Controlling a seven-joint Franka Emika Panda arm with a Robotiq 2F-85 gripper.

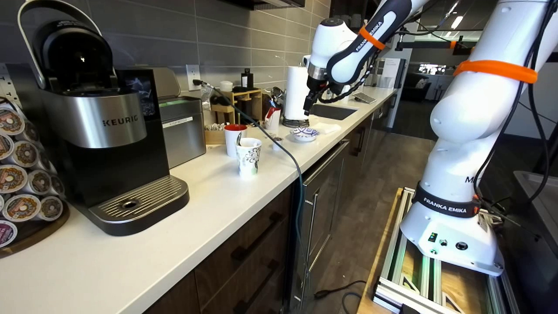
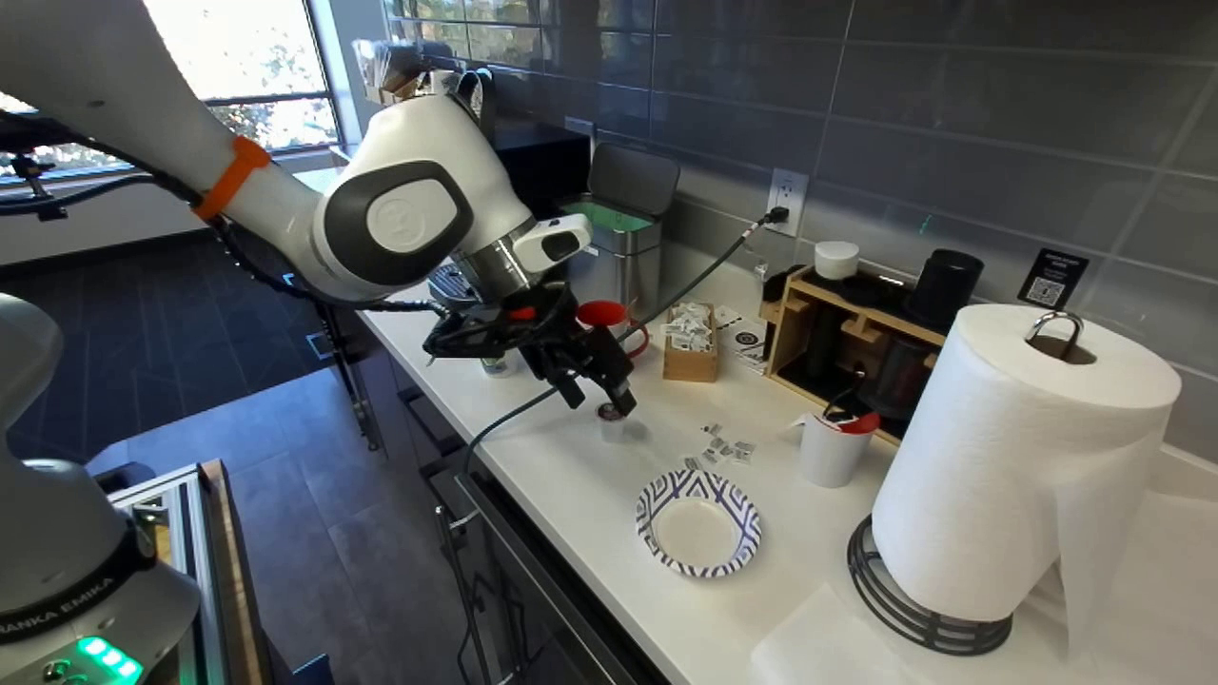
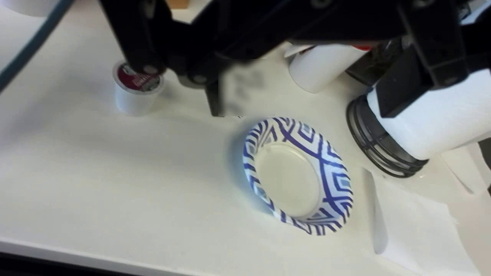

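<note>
My gripper is open above the counter, with nothing between its widely parted fingers. Below it in the wrist view lies a paper bowl (image 3: 290, 179) with a blue and white patterned rim, empty. A white coffee pod (image 3: 137, 89) with a dark red lid stands upright to the left of the fingers. In exterior view 2 the gripper (image 2: 596, 396) hangs over the pod (image 2: 611, 422), apart from the bowl (image 2: 698, 523). Exterior view 1 shows a coffee maker (image 1: 117, 123) at the near end, its top handle raised.
A paper towel roll (image 2: 1016, 457) stands to the right of the bowl. Behind are a white cup (image 2: 836, 447), a wooden organizer (image 2: 788, 325) and a packet box (image 2: 691, 363). A cable (image 1: 261, 128) crosses the counter. Two cups, one patterned (image 1: 248, 156), stand nearer the coffee maker.
</note>
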